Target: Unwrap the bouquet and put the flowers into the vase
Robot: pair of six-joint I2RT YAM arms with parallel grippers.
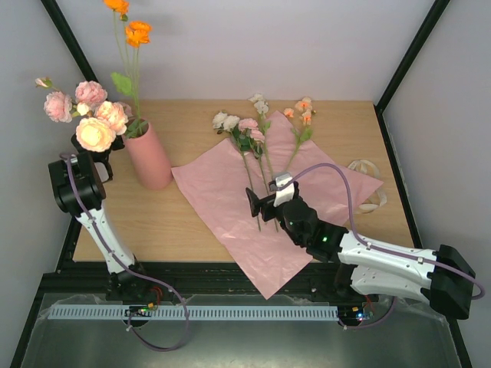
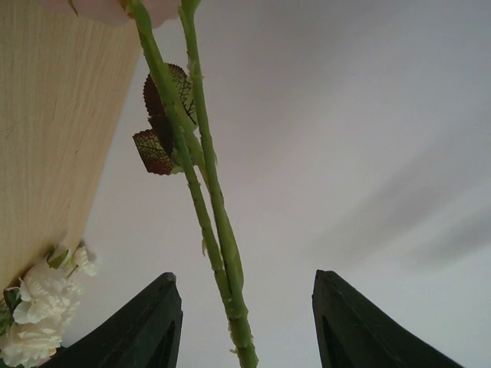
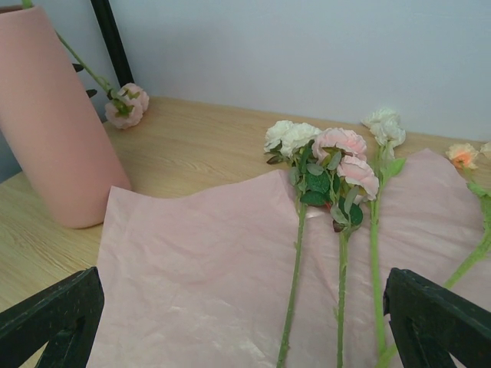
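Note:
A pink vase [image 1: 153, 161] at the back left holds pink, peach and orange flowers [image 1: 96, 134]. More flowers, white, pink and peach [image 1: 253, 134], lie with green stems on pink wrapping paper [image 1: 222, 207]. My left gripper is open around green stems [image 2: 219, 215], not closed on them; in the top view it is largely hidden under the blooms left of the vase. My right gripper hangs open over the paper, facing the stems of the lying flowers, nothing between its fingers.
A cream ribbon [image 1: 368, 192] lies at the right of the paper. Bare wood [image 1: 138, 222] is free at the front left. Walls enclose the back and sides.

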